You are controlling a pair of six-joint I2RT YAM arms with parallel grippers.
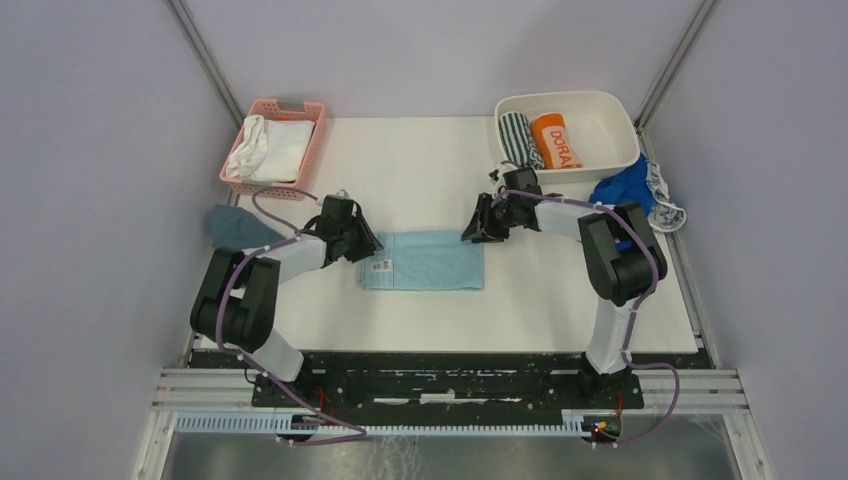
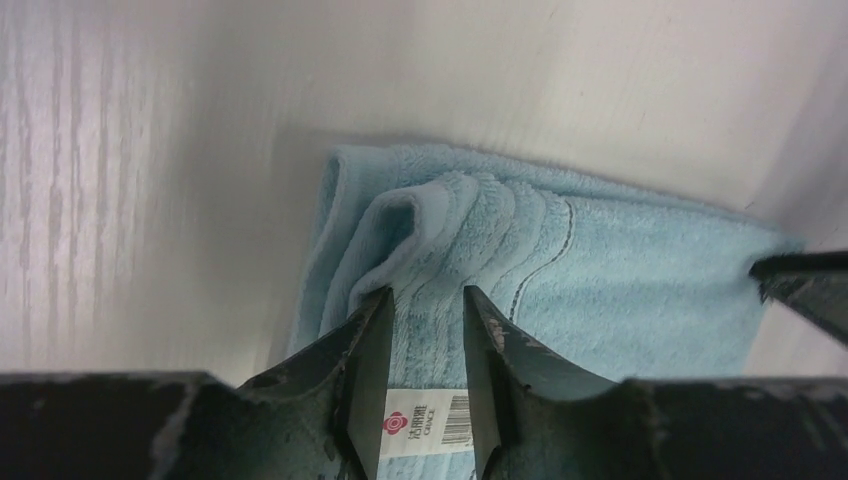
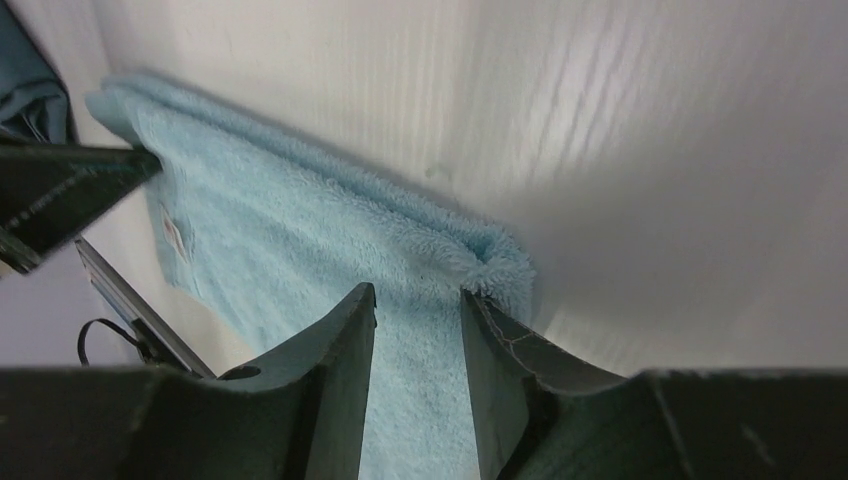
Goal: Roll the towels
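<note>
A folded light blue towel (image 1: 433, 262) lies nearly square to the table in the top view. At its far left corner is my left gripper (image 1: 372, 250); at its far right corner is my right gripper (image 1: 471, 236). In the left wrist view that towel corner (image 2: 450, 215) is bunched into ridges just ahead of the parted fingers, and a white label (image 2: 425, 422) shows between them. In the right wrist view the far edge (image 3: 480, 255) is raised into a soft fold beside the fingertips. Both grippers are part open, and neither is closed on the cloth.
A pink basket (image 1: 312, 150) with white towels stands at the back left, a dark blue-grey cloth (image 1: 235, 228) below it. At the back right, a white bin (image 1: 610, 130) holds rolled striped and orange towels, with a blue cloth (image 1: 625, 190) beside it. Table behind the towel is bare.
</note>
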